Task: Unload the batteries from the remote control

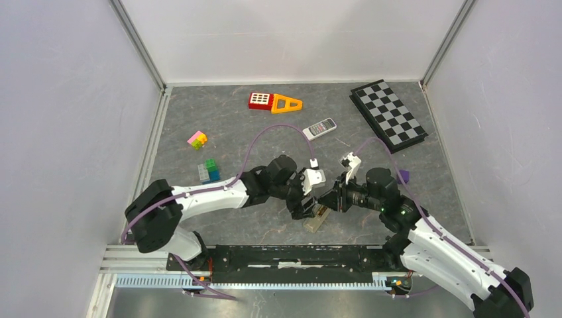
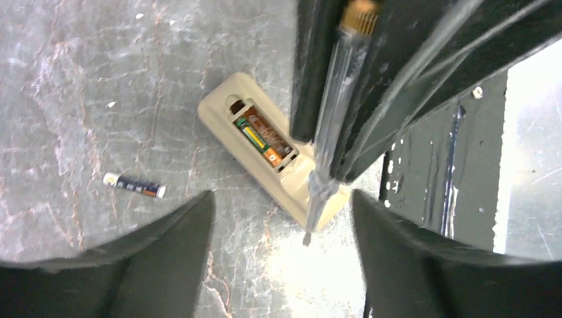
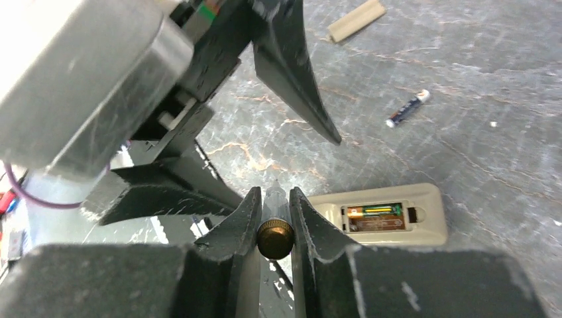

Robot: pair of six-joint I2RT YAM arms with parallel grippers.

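Observation:
The beige remote (image 2: 252,159) lies face down, its battery compartment uncovered. One green, yellow and orange battery (image 3: 374,211) sits in it, and the slot beside that shows a bare brown bottom. A dark loose battery (image 2: 134,185) rests on the table clear of the remote. My left gripper is open above the remote, nothing between its fingers. A clear pointed tool with a brass end (image 3: 275,228) is held in my right gripper, which is shut on it. Seen from the left wrist, the tool tip hangs over the remote's lower end.
The beige battery cover (image 3: 356,20) lies apart from the remote. A white remote (image 1: 319,128), a checkerboard (image 1: 388,114), a red and yellow toy (image 1: 275,101) and coloured blocks (image 1: 208,171) stand farther out. Between the blocks and the checkerboard the table is mostly bare.

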